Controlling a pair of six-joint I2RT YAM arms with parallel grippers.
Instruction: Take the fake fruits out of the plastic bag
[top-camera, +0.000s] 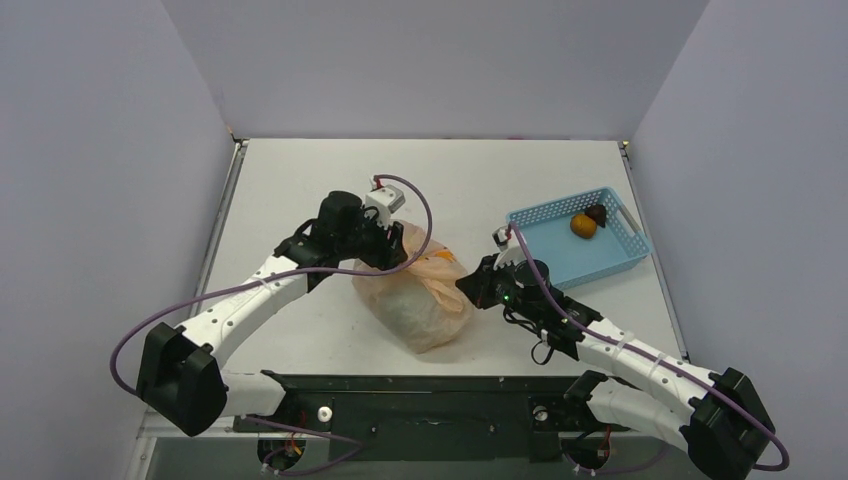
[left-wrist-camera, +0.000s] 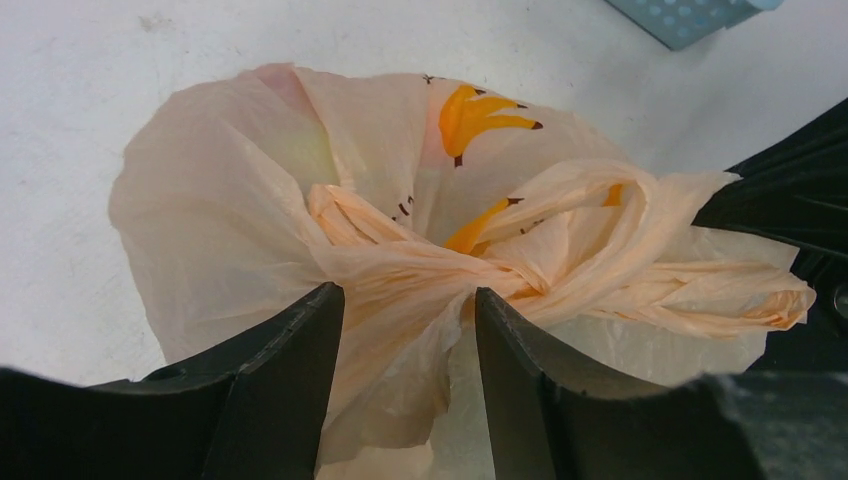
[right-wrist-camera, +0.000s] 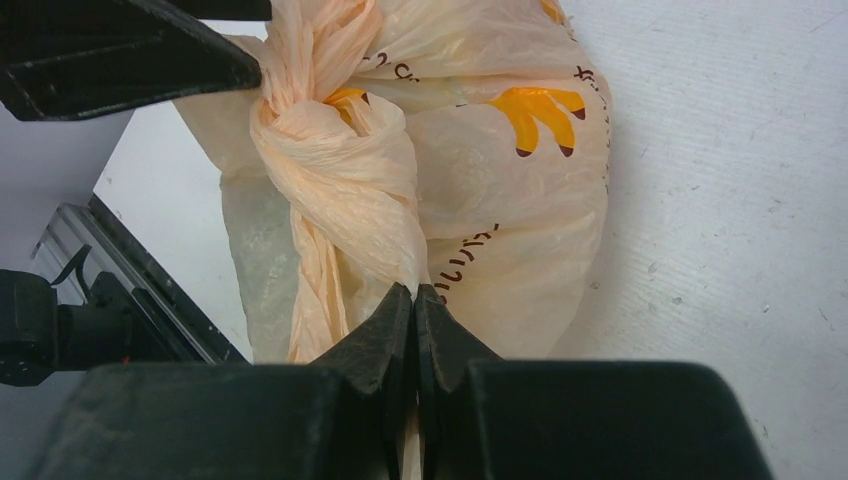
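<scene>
The peach plastic bag lies mid-table, its twisted handle part running across the top. In the left wrist view my left gripper is open, its fingers on either side of a gathered fold of the bag; whether they touch it I cannot tell. My right gripper is shut on the bag's twisted handle, which runs down to its fingertips. Pale shapes show dimly through the film, and I cannot make out which fruits are inside. Orange banana prints mark the bag.
At the right stands a light blue basket holding an orange fruit and a dark fruit. The table behind the bag is bare. The right arm lies between the bag and the basket's front side.
</scene>
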